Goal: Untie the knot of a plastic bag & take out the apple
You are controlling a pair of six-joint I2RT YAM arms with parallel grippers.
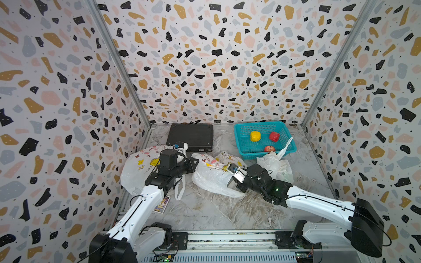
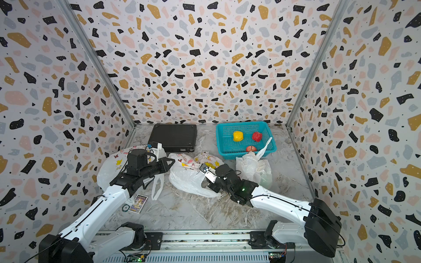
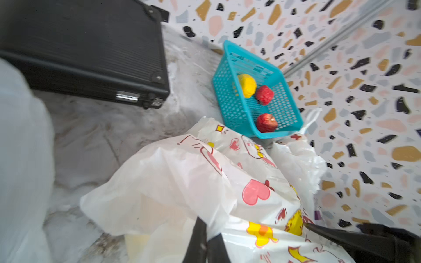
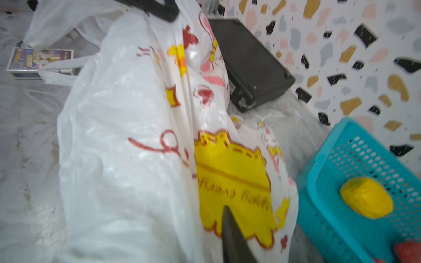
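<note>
A white plastic bag [image 1: 217,178] with red and yellow prints lies stretched across the middle of the table. My left gripper is shut on a fold of its plastic. My right gripper [image 1: 234,177] is at the bag's right side; in the right wrist view one dark finger [image 4: 234,239] lies in front of the yellow print, and its other finger is hidden. Whether plastic is caught between them does not show. The bag's inside and any knot are hidden from view. A red apple-like fruit [image 3: 266,122] sits in the teal basket [image 1: 242,151].
The basket also holds a yellow fruit [image 1: 255,135] and another red one [image 1: 274,136]. Other white bags stand at the left [image 1: 136,175] and right [image 1: 285,168]. A black case [image 1: 190,133] is behind. The front table is clear apart from a small box [image 2: 138,203].
</note>
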